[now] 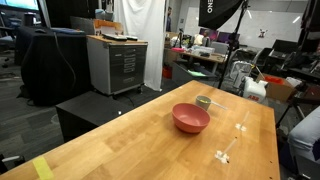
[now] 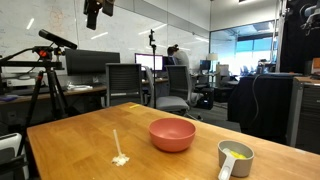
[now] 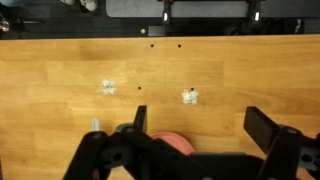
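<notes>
A red bowl (image 1: 190, 118) stands on the wooden table, also seen in exterior view 2 as the bowl (image 2: 172, 134). In the wrist view my gripper is open with nothing between its fingers; it hides part of the bowl (image 3: 176, 141). High above the table, my gripper (image 2: 97, 12) shows at the top left of exterior view 2, well apart from everything on the table. A mug (image 2: 236, 154) with a pale handle has something yellowish inside. A thin white stick (image 2: 116, 140) stands upright on the table in a small white patch (image 2: 121, 159).
A second white patch (image 3: 190, 97) is on the tabletop. Bare wood (image 1: 120, 150) fills the near left part of the table. Office chairs (image 2: 172, 88) and a grey drawer cabinet (image 1: 117, 66) stand beyond its edges.
</notes>
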